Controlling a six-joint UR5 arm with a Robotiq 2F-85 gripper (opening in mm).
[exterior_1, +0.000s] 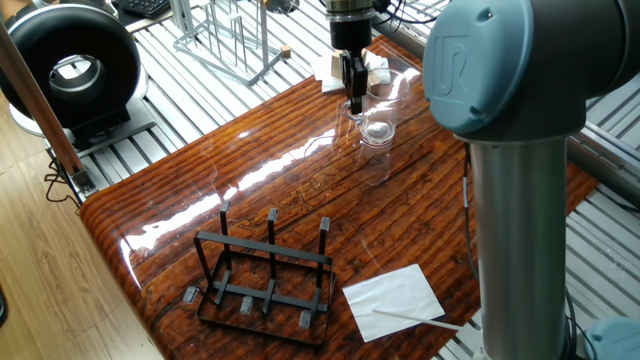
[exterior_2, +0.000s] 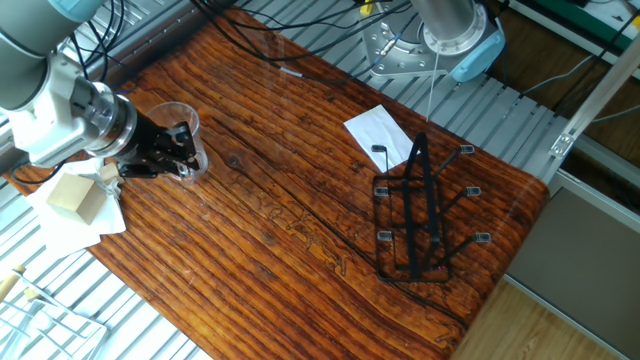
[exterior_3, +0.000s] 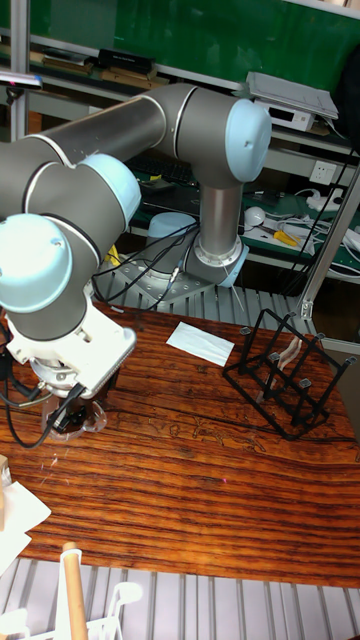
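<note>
A clear cup (exterior_1: 378, 131) stands on the wooden table near its far end, its see-through wall hard to make out. My gripper (exterior_1: 357, 112) points down right beside the cup, its black fingertips close to the cup's side. In the second exterior view the gripper (exterior_2: 188, 160) overlaps the cup (exterior_2: 181, 115) and hides part of it. Only the lower rim of the cup (exterior_3: 92, 420) shows beneath the arm in the third exterior view. Whether the fingers touch or grip the cup cannot be made out.
A black wire rack (exterior_1: 265, 290) with several upright prongs stands at the table's other end. Beside it lies a white cloth or paper (exterior_1: 394, 302). A wooden block (exterior_2: 77, 198) rests on white paper near the gripper. Mid-table is bare.
</note>
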